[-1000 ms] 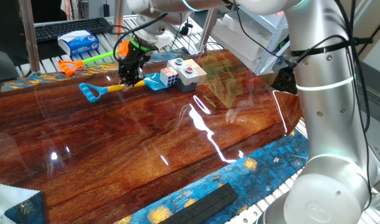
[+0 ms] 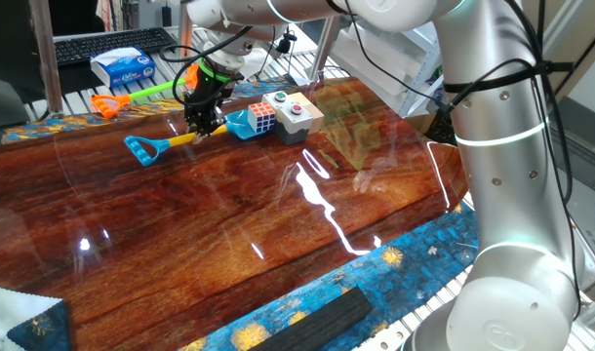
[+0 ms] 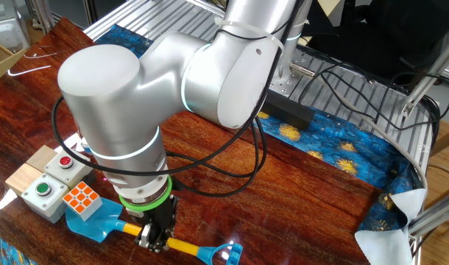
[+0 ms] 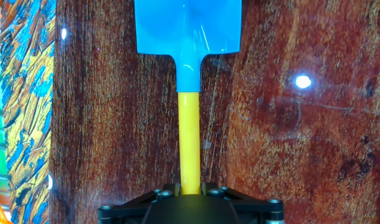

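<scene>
A toy shovel has a blue blade [image 4: 188, 28], a yellow shaft [image 4: 189, 140] and a blue grip handle [image 3: 221, 254]. My gripper is shut on the yellow shaft, its black fingers close against both sides in the wrist view. In exterior view 2 the gripper [image 3: 157, 239] points down over the middle of the shovel. A puzzle cube [image 3: 82, 199] with an orange face appears on the blade, against the button boxes; the wrist view does not show it. Whether the shovel touches the table is unclear.
Two button boxes, one with a green button [image 3: 43, 189] and one with a red button [image 3: 65, 162], stand beside the blade with a wooden block [image 3: 24, 179]. A green and orange toy [image 2: 161, 90] and a tissue box [image 2: 123, 67] lie along the far edge. The table's middle is clear.
My gripper and the shovel have shifted slightly over the past second, the blade a little up in exterior view 1. The cube has moved slightly up and left there and shows more orange.
</scene>
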